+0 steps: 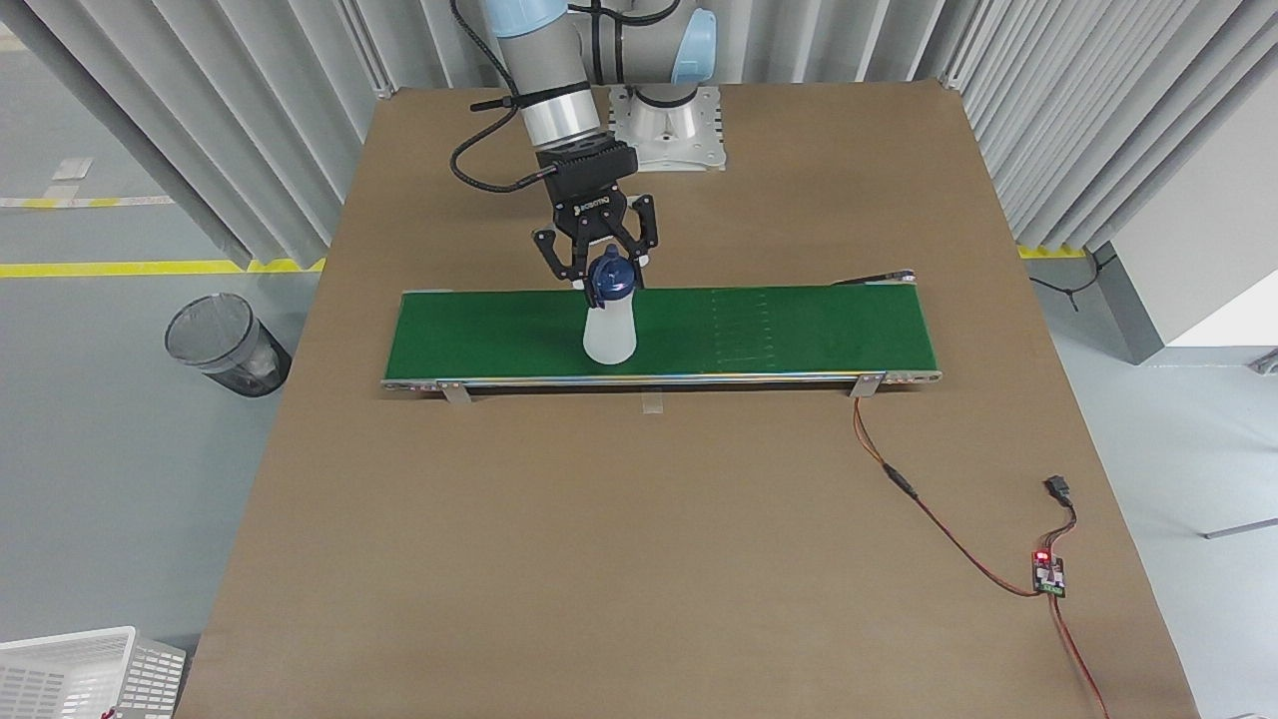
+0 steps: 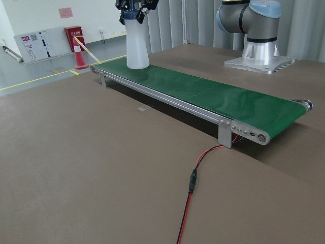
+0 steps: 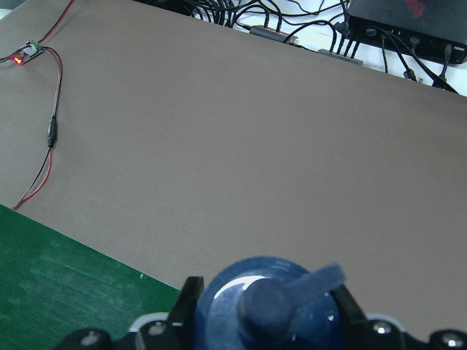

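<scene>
A white bottle (image 1: 608, 330) with a dark blue lid (image 1: 612, 275) is held upright at the middle-left of a green conveyor belt (image 1: 779, 330). In the left view the bottle (image 2: 136, 46) appears on the far part of the belt (image 2: 213, 94); whether its base rests on it is hard to tell. My gripper (image 1: 613, 270) is shut around the bottle's top. In the wrist view the blue lid (image 3: 268, 310) fills the space between the fingers at the bottom.
A small circuit board (image 1: 1048, 575) with cables lies at the table's right. The front of the table (image 1: 599, 539) is clear. A bin (image 1: 228, 348) and white basket (image 1: 72, 671) sit on the floor to the left.
</scene>
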